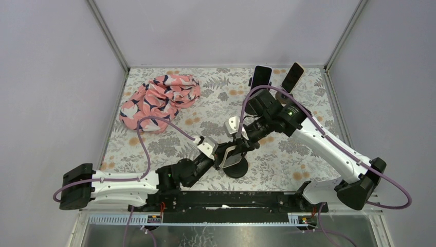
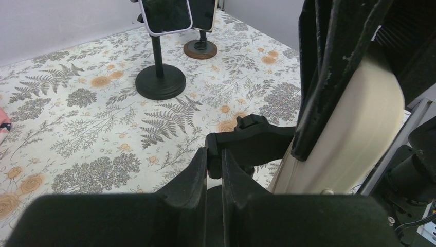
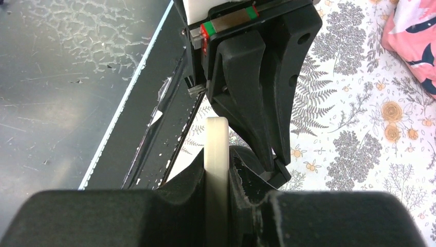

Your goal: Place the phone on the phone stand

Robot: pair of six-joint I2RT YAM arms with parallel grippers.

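A cream-edged phone (image 1: 231,157) is at a black stand (image 1: 236,170) near the front centre, both largely covered by the arms. My right gripper is shut on the phone, whose cream edge runs between its fingers. My left gripper is at the stand's holder, its fingertips close together at the end of a black bracket; whether it grips it is hard to tell. In the left wrist view the phone stands upright beside the right gripper's black fingers.
Two other stands hold phones (image 1: 261,77) at the back right. A pink patterned cloth (image 1: 159,100) lies at the back left. The table's front edge is just below the grippers.
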